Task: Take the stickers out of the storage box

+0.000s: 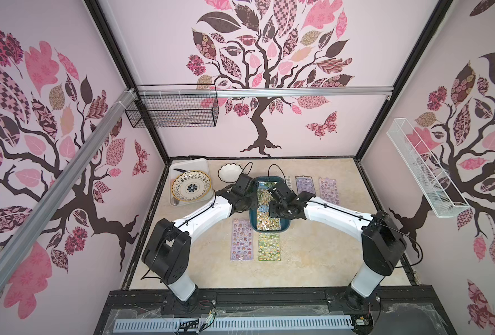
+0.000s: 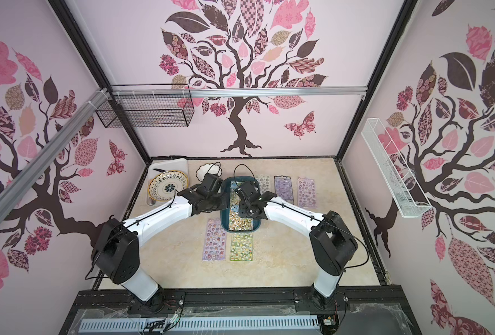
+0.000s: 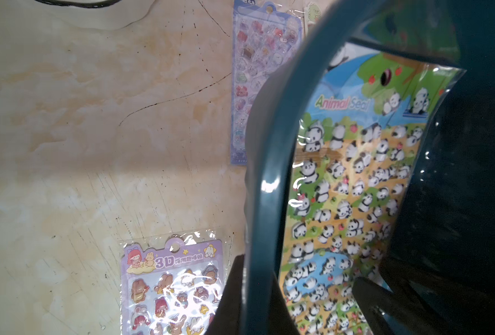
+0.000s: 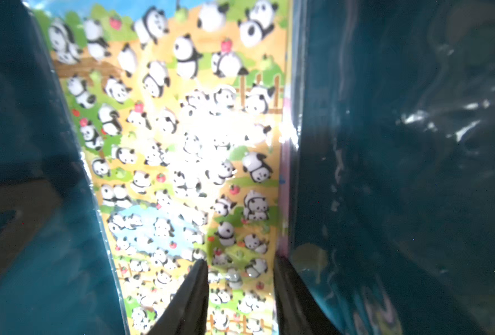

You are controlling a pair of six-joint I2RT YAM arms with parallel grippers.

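Observation:
The teal storage box [image 1: 285,223] holds a panda "Animal Seal" sticker sheet [image 3: 337,212]. At the box's left side, my left gripper [image 1: 249,200] is low beside the rim [image 3: 275,156], which hides much of its fingers; it looks shut, with no sticker seen in it. My right gripper is inside the box, low over the panda sheet's lower right edge, its fingers apart; whether they touch the sheet cannot be told.
Other sticker sheets lie on the table: purple [image 1: 242,240] and green [image 1: 269,247] in front, more [image 1: 329,189] behind to the right. A plate [image 1: 190,185] on a tray and a white dish [image 1: 229,172] stand back left.

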